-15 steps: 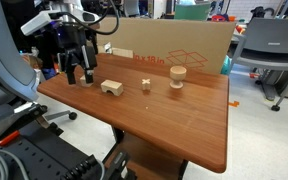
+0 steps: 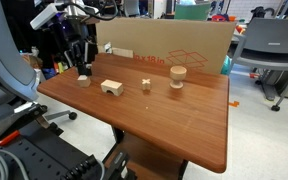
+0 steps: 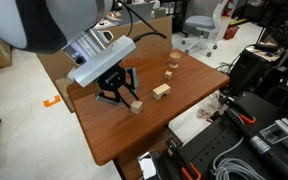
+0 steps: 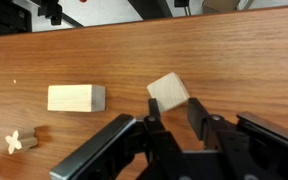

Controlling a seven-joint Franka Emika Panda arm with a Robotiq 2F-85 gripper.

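Observation:
A small pale wooden cube [image 4: 168, 92] sits on the brown table, just beyond my fingertips in the wrist view. My gripper is partly open, its two dark fingers apart with the cube ahead of the gap. From the first exterior view, the gripper [image 2: 85, 71] hangs directly over the cube [image 2: 84, 82] at the table's left end. The second exterior view has the cube [image 3: 136, 106] right by the dark fingertips; whether they touch it cannot be told.
A pale rectangular block [image 2: 112, 88] lies near the cube. Farther along are a small cross-shaped wooden piece [image 2: 146, 85] and a round wooden piece [image 2: 178, 74]. A cardboard panel [image 2: 174, 45] stands along the back edge; the table's right front part is clear.
The gripper has risen slightly and shifted a little right, from beside the cube to over it. The cube shows more clearly now; the other pieces have stayed put.

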